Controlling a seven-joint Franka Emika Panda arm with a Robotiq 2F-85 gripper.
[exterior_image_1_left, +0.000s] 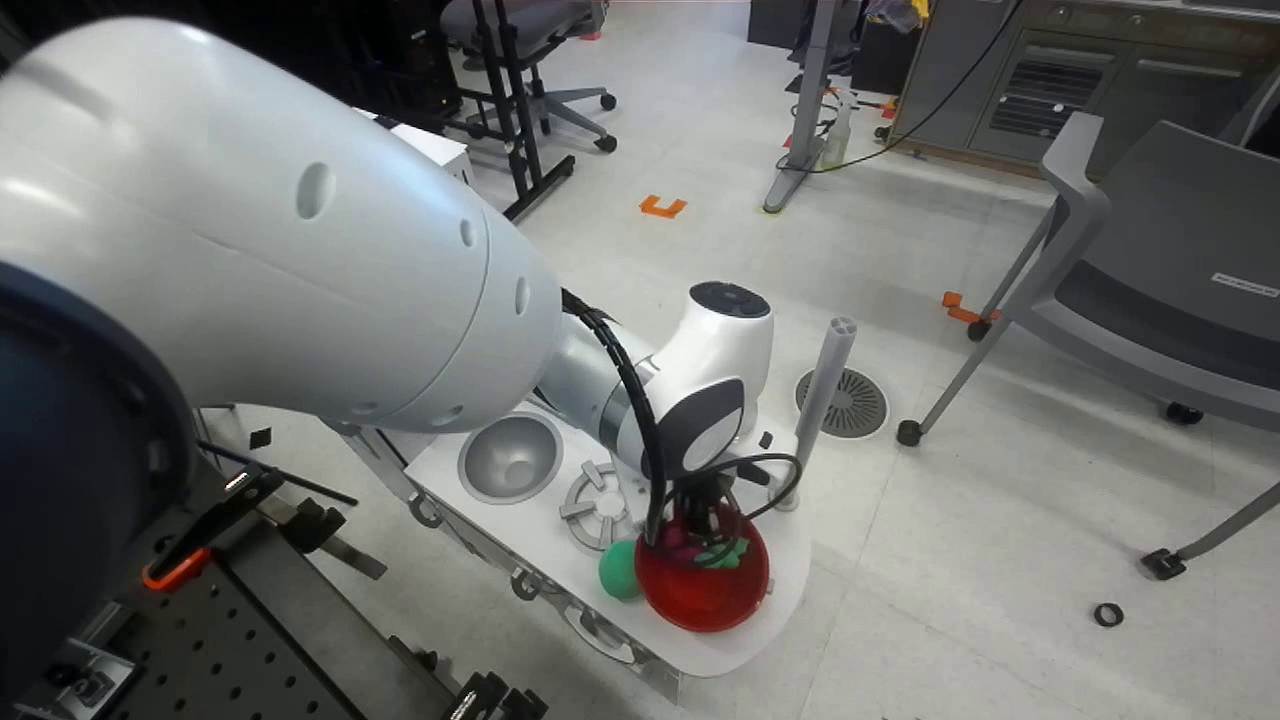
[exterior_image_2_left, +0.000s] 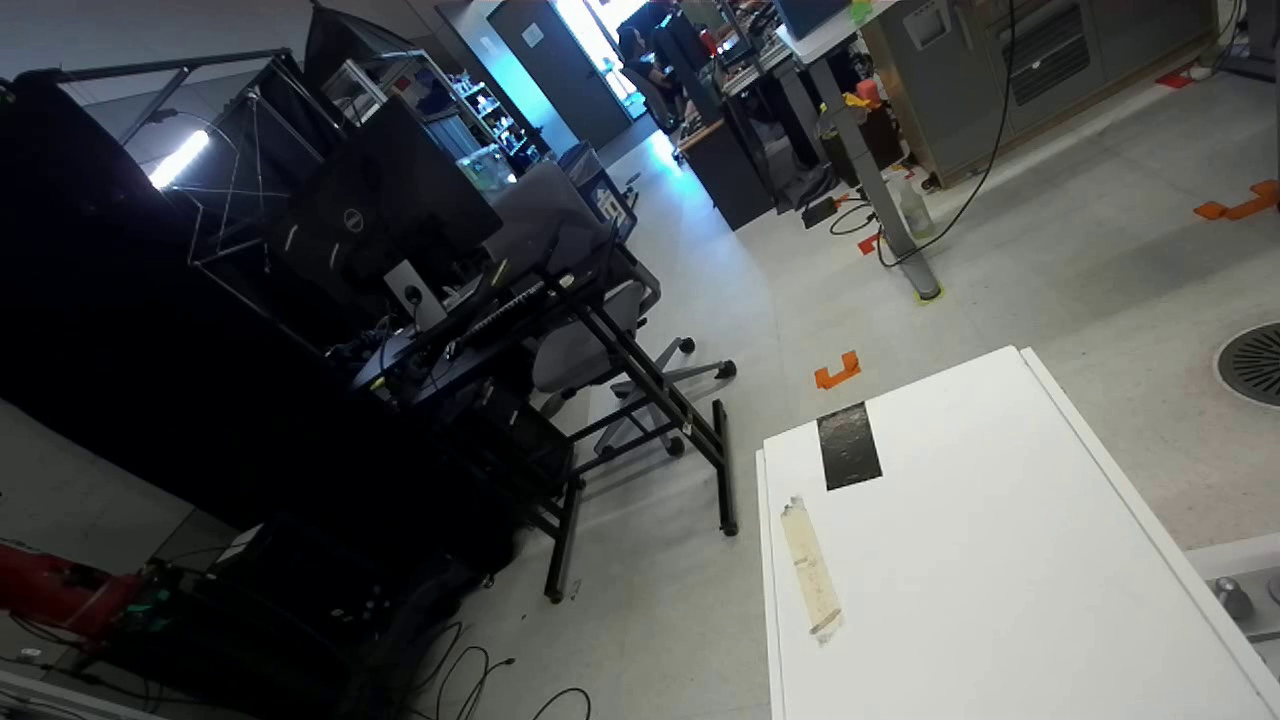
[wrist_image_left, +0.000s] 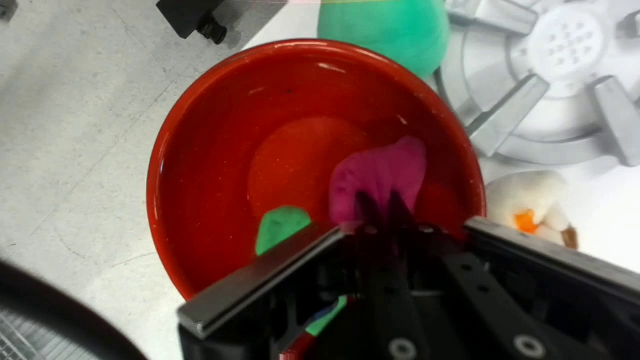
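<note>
A red bowl (exterior_image_1_left: 705, 606) stands near the rounded end of the white counter, its left side beside a green ball (exterior_image_1_left: 619, 569). In the wrist view, the red bowl (wrist_image_left: 204, 156) holds a pink soft thing (wrist_image_left: 381, 171) and a green piece (wrist_image_left: 282, 225), part of which is hidden under the gripper. My gripper reaches down into the bowl. Its dark fingertips are close together on the pink thing, with a little pink showing between them. The green ball (wrist_image_left: 387, 33) sits right against the bowl's rim.
A white plush with an orange spot (wrist_image_left: 528, 207) lies beside the bowl. Next to it is a grey burner (wrist_image_left: 558, 54). A round metal basin (exterior_image_1_left: 510, 458) and an upright grey tube (exterior_image_1_left: 825, 390) are farther along the counter. Beyond the counter's end lies open floor.
</note>
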